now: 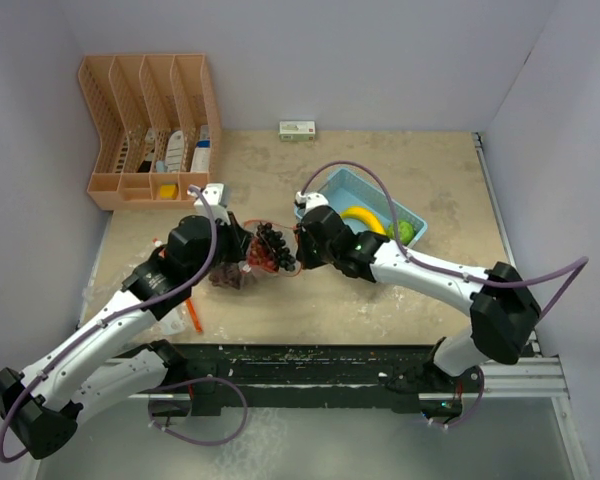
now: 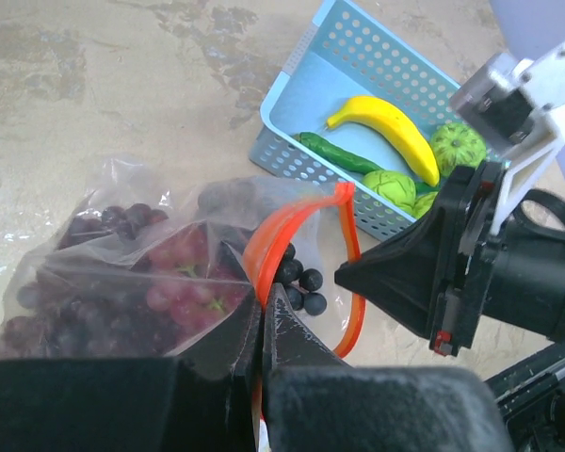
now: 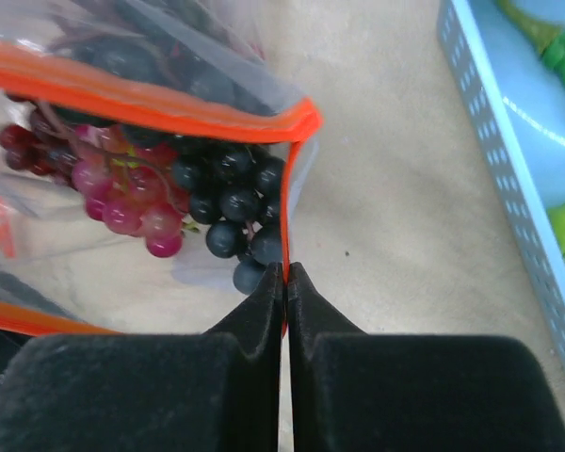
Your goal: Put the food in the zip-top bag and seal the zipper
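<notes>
A clear zip bag (image 2: 122, 254) with an orange rim (image 2: 278, 237) lies with its mouth spread, holding red grapes (image 3: 132, 193) and dark grapes (image 3: 231, 202). One side of that rim is pinched by my left gripper, which is shut. Across the mouth, my right gripper is also shut, with the thin orange edge running down between its fingertips. The top view shows both grippers facing each other with the dark grapes (image 1: 273, 243) between them.
Behind my right arm a blue basket (image 1: 342, 182) holds a banana (image 1: 363, 217) and green vegetables (image 1: 402, 231). An orange rack (image 1: 98, 190) stands at the back left, a small box (image 1: 297, 130) at the back. Open table lies at the right and front.
</notes>
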